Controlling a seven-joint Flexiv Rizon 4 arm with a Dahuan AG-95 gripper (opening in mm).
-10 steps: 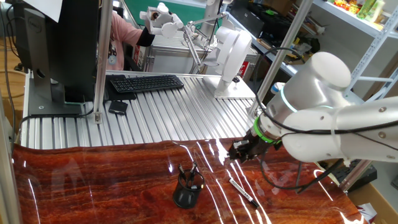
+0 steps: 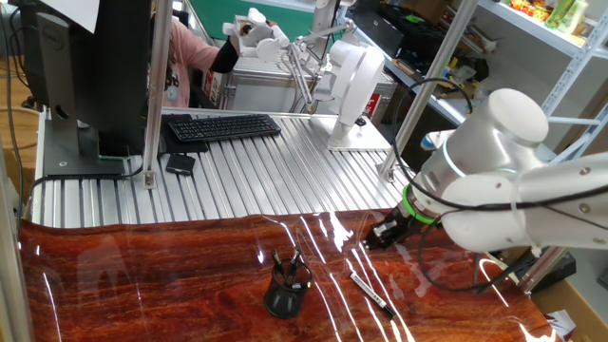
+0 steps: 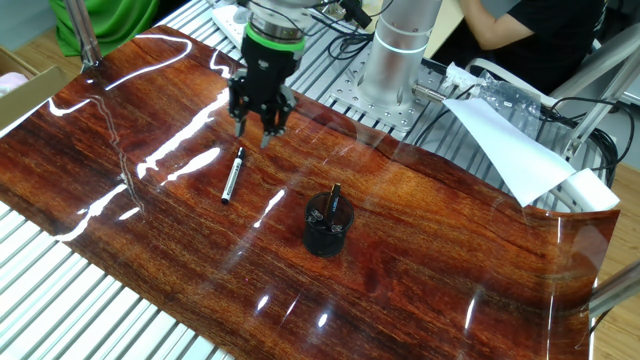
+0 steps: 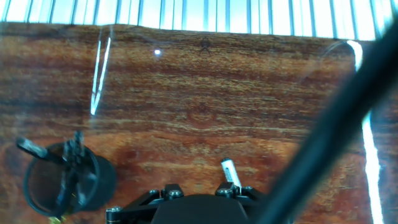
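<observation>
A white marker with a black cap (image 3: 232, 176) lies on the glossy wood-patterned sheet, apart from everything else. The same marker (image 2: 371, 294) is seen in exterior view 1, while in the wrist view only the end of the marker (image 4: 230, 171) shows past the right finger. A round black pen holder (image 3: 328, 228) stands upright with a few pens in it; the wrist view has the holder (image 4: 99, 180) at lower left. Over the sheet, a little above the marker's capped end, hangs my gripper (image 3: 253, 137), open, its fingers parted and nothing between them.
Glossy wood-patterned sheet (image 2: 142, 285) covers the work area, mostly bare. Beyond it, on the ribbed metal table (image 2: 237, 180), are a keyboard (image 2: 223, 127), a monitor and a white fan (image 2: 356, 85). White paper (image 3: 510, 150) and cables lie near the arm's base.
In exterior view 1 my gripper has shifted slightly right and down, and its wrist has turned. The marker and the pen holder have stayed in place.
</observation>
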